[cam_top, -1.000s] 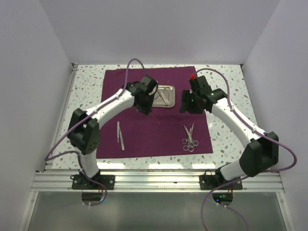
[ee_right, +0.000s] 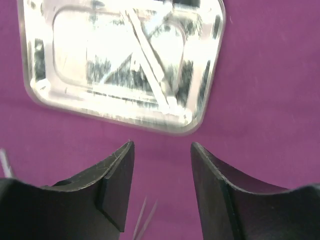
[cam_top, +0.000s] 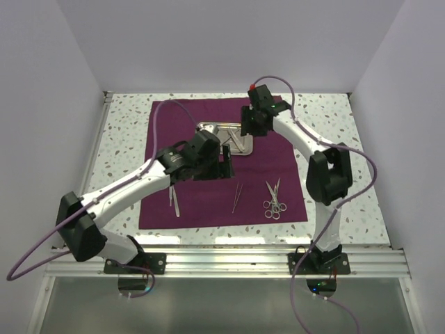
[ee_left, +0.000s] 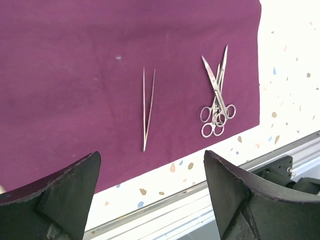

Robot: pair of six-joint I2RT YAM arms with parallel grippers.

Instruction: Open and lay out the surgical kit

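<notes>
Slim silver tweezers [ee_left: 145, 122] lie on the purple cloth [cam_top: 201, 209], apart from my left gripper, which is open above them with nothing between its fingers. To their right, several scissors [cam_top: 274, 205] overlap in a group. The metal tray [ee_right: 120, 117] stands at the back of the cloth; inside are a pale flat-handled instrument [ee_right: 150, 60] and at least one other, blurred. My right gripper hangs by the tray's right side, its fingers parted and empty. Two thin handled instruments [cam_top: 175, 200] rest at the cloth's left.
Speckled white table [cam_top: 334, 202] surrounds the cloth, with a metal rail [cam_top: 222, 254] along the front edge. Both arms reach in close to each other near the tray. Bare cloth lies between the tweezers and the scissors.
The left gripper came toward the front and to the right; the tweezers now lie free on the cloth. The right gripper moved left and back to the tray.
</notes>
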